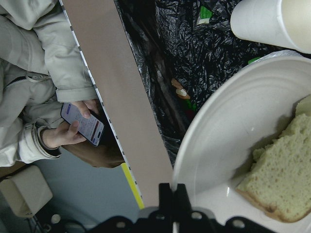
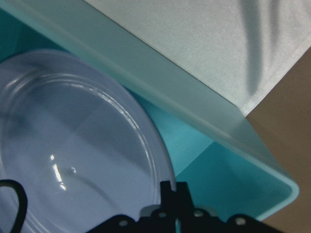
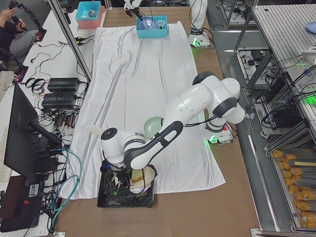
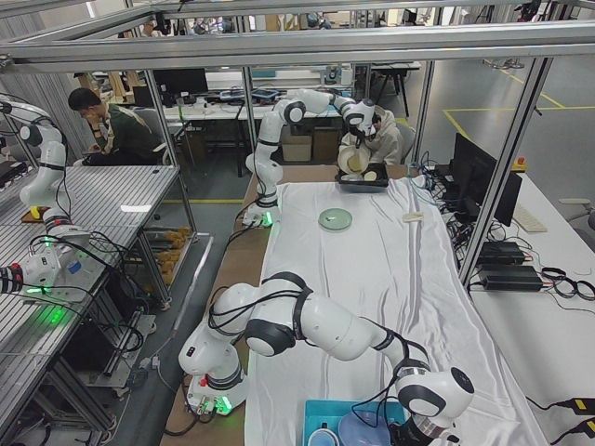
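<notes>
My left gripper is shut on the rim of a white bowl [image 1: 214,150] holding bread [image 1: 274,174]. The bowl is over a black-lined tray [image 3: 108,197] with a white cup [image 1: 262,22] and foil partly hidden under the bowl. My right gripper is shut on the rim of a blue lid-like dish [image 2: 73,141], inside or just over a teal bin [image 2: 233,179] that also holds a blue cup [image 4: 323,439].
A green plate [image 4: 335,219] and a pale flat item [image 4: 412,216] lie on the white cloth [image 4: 316,269], which is mostly clear. A seated person [image 1: 43,87] is beyond the tray's table edge.
</notes>
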